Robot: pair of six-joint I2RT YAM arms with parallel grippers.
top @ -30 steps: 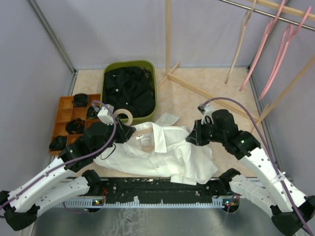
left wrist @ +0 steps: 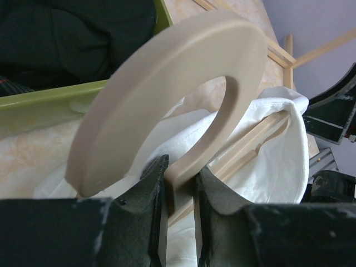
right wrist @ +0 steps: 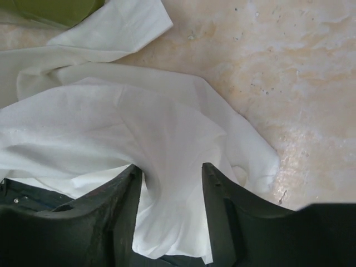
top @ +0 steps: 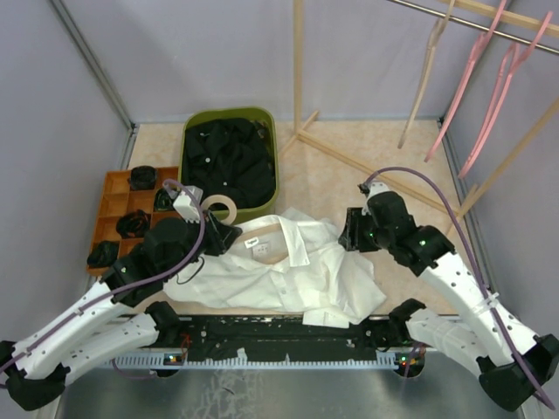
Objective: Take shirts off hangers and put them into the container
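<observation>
A white shirt (top: 288,275) lies spread on the table with a beige hanger (top: 276,232) partly inside its collar. In the left wrist view the hanger's thick curved hook (left wrist: 183,72) rises between the fingers of my left gripper, which is closed around its base. The hanger's arm (left wrist: 250,144) runs on into the shirt's neck opening. Over the right part of the shirt hangs my right gripper. Its fingers stand apart, with shirt cloth visible below and between them and nothing gripped.
A green bin (top: 272,188) with dark clothes stands behind the left gripper. To its left is an orange divided tray (top: 106,209) with dark rolled items. A wooden rack (top: 349,161) with pink hangers (top: 472,83) is at the back right.
My right gripper now has its fingers apart, and the cloth has slackened. The left gripper has stayed in place on the hanger.
</observation>
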